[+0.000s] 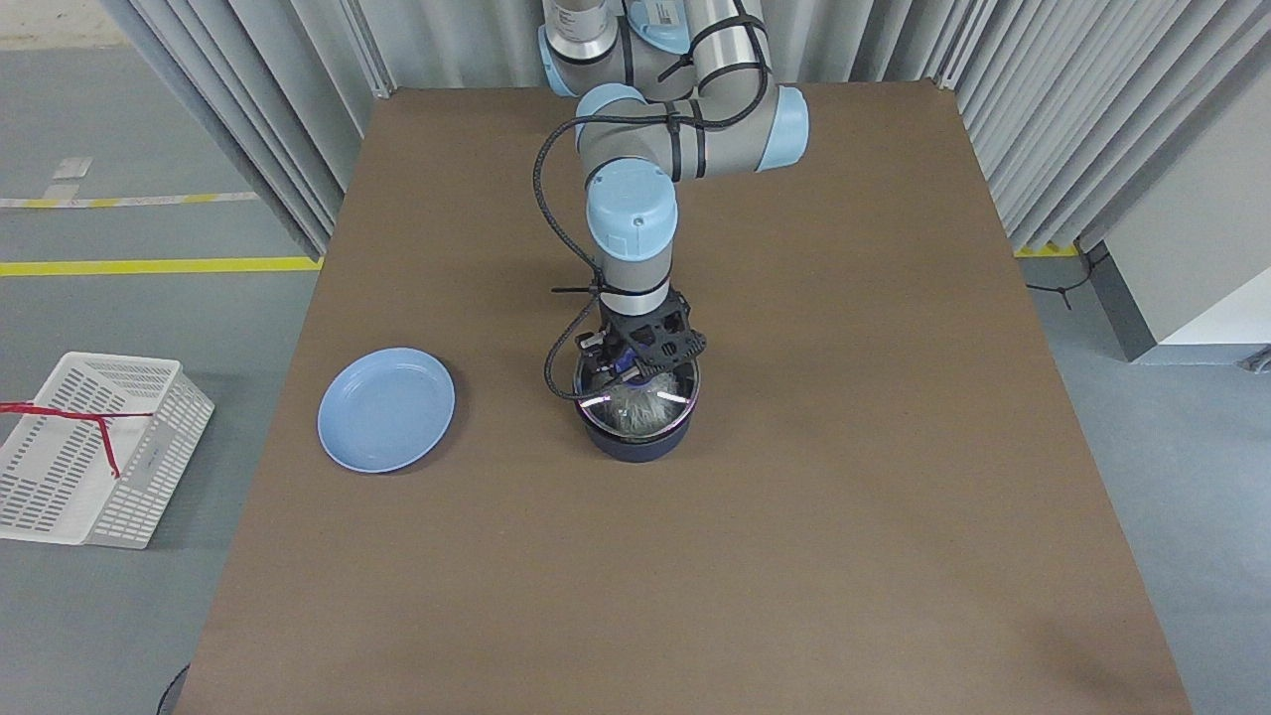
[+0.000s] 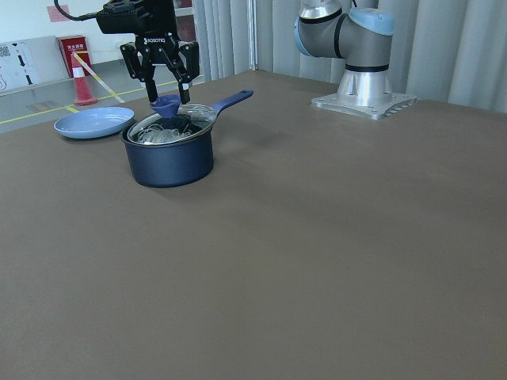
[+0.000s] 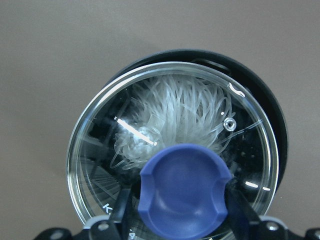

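Observation:
A dark blue pot (image 2: 170,166) with a blue handle (image 2: 234,99) stands on the brown table (image 1: 775,536). Its glass lid (image 3: 150,110) rests on it slightly off-centre, with white noodle-like strands visible beneath. My gripper (image 2: 165,93) is at the lid's round blue knob (image 3: 182,192), a finger on either side of it. Whether the fingers press on the knob is hard to tell; in the front view they are mostly hidden by the wrist.
A light blue plate (image 1: 384,409) lies left of the pot on the table. A white plastic basket (image 1: 143,477) sits on the floor beyond the left edge. The front and right of the table are clear.

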